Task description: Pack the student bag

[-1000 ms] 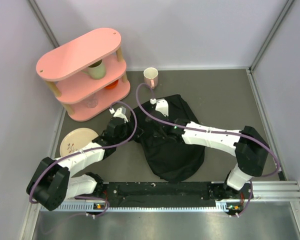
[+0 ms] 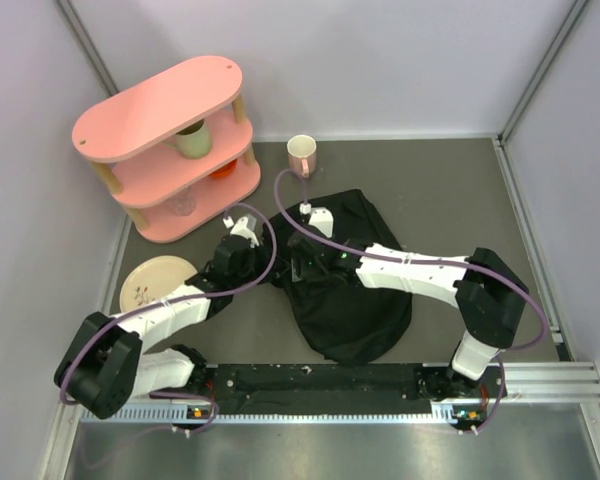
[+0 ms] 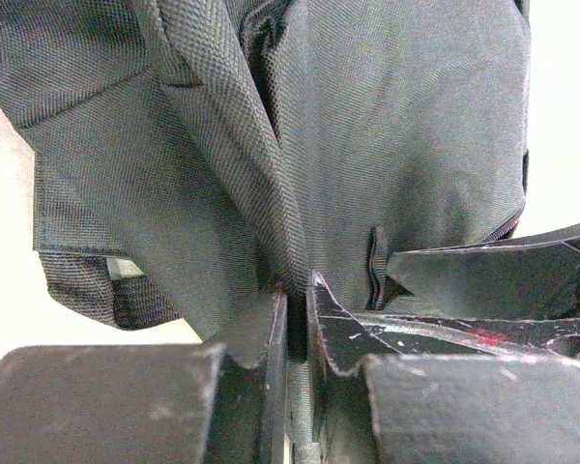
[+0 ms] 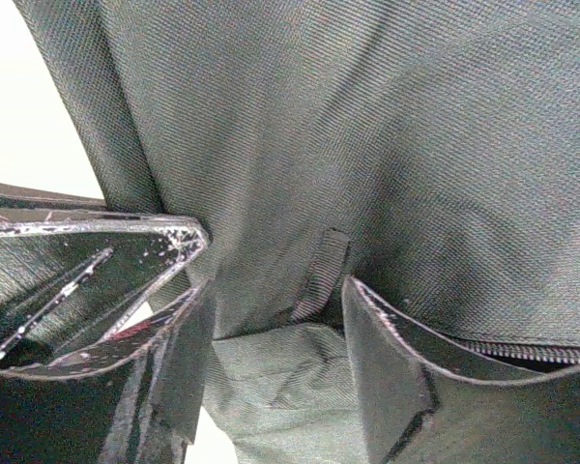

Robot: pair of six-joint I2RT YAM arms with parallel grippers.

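Observation:
The dark student bag [image 2: 355,320] lies on the table in the top view, its upper part covered by both arms. My left gripper is shut on a padded fold of the bag's cloth [image 3: 237,126], at the bag's left edge. Over the bag, my right gripper stands open, its fingers [image 4: 188,338] apart. A small zipper pull tab [image 4: 321,275] shows between and just beyond its fingertips, not visibly gripped. The zipper teeth [image 4: 532,350] run off to the right of that tab in the right wrist view.
A pink shelf [image 2: 160,108] with a green cup [image 2: 193,140] stands at the back left. Behind the bag is a pink mug [image 2: 302,155]. A cream plate [image 2: 158,282] lies left of the left arm. Bare table [image 2: 450,200] shows at the right.
The left arm has hardly moved, and the bag lies nearly as before.

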